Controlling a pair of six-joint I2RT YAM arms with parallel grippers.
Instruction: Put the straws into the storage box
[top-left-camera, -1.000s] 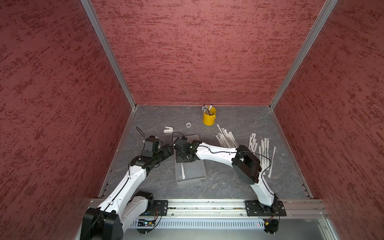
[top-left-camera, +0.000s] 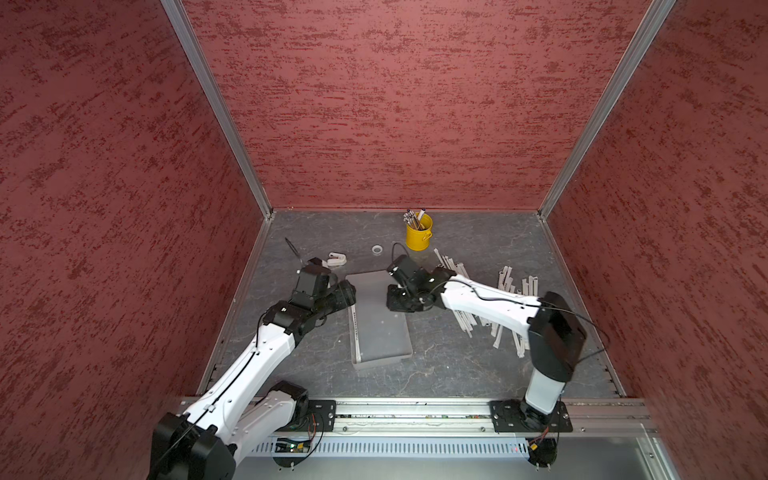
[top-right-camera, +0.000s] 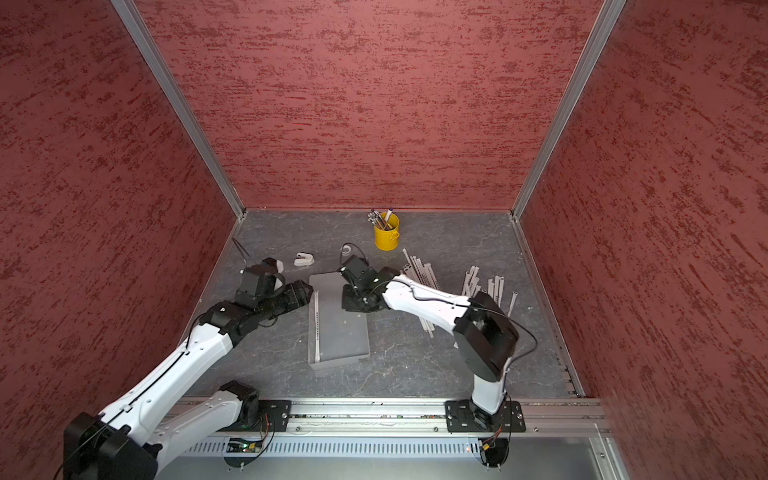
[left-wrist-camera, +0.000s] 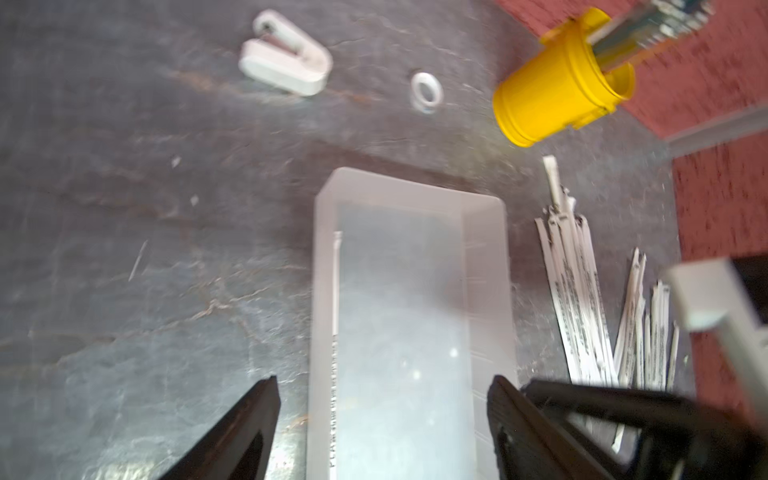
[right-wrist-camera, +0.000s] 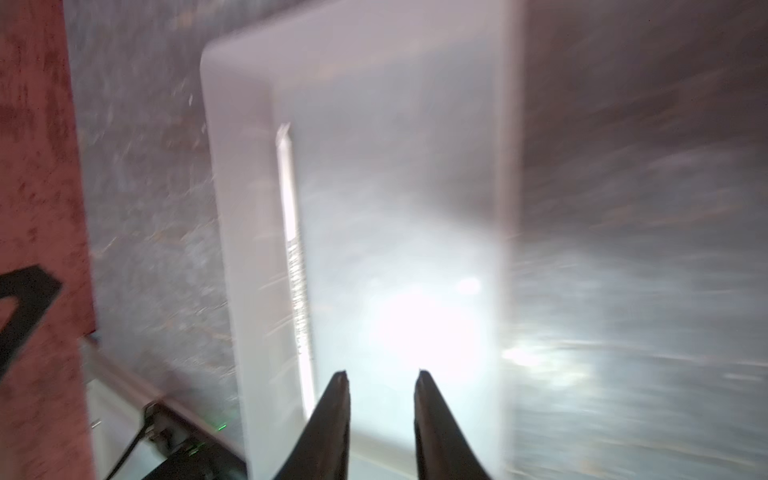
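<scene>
The grey storage box (top-left-camera: 381, 336) sits at the table's centre with one wrapped straw (right-wrist-camera: 291, 216) lying along its left side. Many straws (left-wrist-camera: 580, 296) lie in loose bundles right of the box. My left gripper hangs over the box's left side, open with nothing between its fingers. My right gripper is above the box, its fingertips apart and empty; that view is blurred.
A yellow cup of pens (top-left-camera: 418, 236) stands at the back, with a white stapler (left-wrist-camera: 285, 56) and a white ring (left-wrist-camera: 426, 92) behind the box. The table is clear left of the box.
My right gripper has risen and moved right from low in the box. The left arm has risen slightly. The straw in the box now lies closer to its left wall.
</scene>
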